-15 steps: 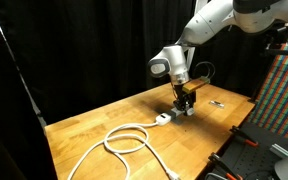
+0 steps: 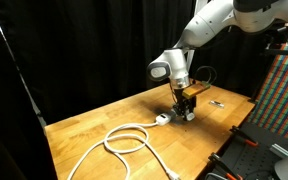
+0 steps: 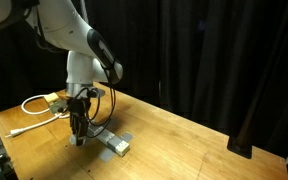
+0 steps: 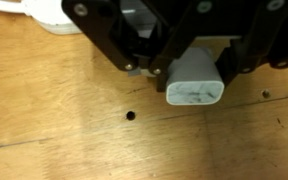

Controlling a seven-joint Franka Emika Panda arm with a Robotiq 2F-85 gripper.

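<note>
In the wrist view a small pale object (image 4: pixel 195 93) with a rounded, squarish end sits between the dark fingers. My gripper (image 2: pixel 185 107) is shut on it, pointing down close to the wooden table. From the second exterior view, the light object (image 3: pixel 78 139) shows under the gripper (image 3: pixel 79 126), at or just above the tabletop; whether it touches cannot be told. Beside the gripper lies a white and grey power strip (image 3: pixel 114 145), partly hidden behind the fingers in the first exterior view.
A white cable (image 2: pixel 113 134) curls over the table's left front. Small metallic items (image 2: pixel 216 103) lie to the right of the gripper. Much of the wooden table (image 3: pixel 204 150) is bare, with black curtains (image 3: pixel 209 70) behind it.
</note>
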